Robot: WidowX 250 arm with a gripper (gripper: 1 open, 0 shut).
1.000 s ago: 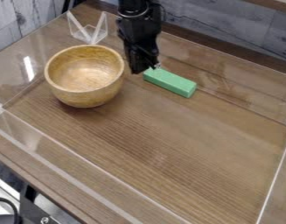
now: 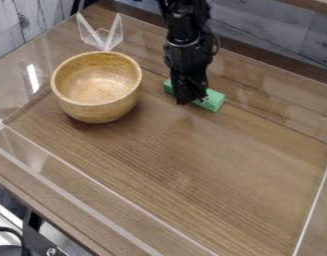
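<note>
A green rectangular block (image 2: 211, 101) lies on the wooden table (image 2: 193, 190), right of a tan round bowl (image 2: 99, 82). The black gripper (image 2: 193, 92) reaches down from the top centre and sits over the block, covering its middle. Whether its fingers are open or shut on the block is hard to make out.
A clear stand-like object (image 2: 104, 34) is at the upper left, behind the bowl. Dark cables run along the left edge and lower left corner. The front and right of the table are clear.
The gripper has moved rightward and down from beside the bowl onto the green block. The block shows no clear movement.
</note>
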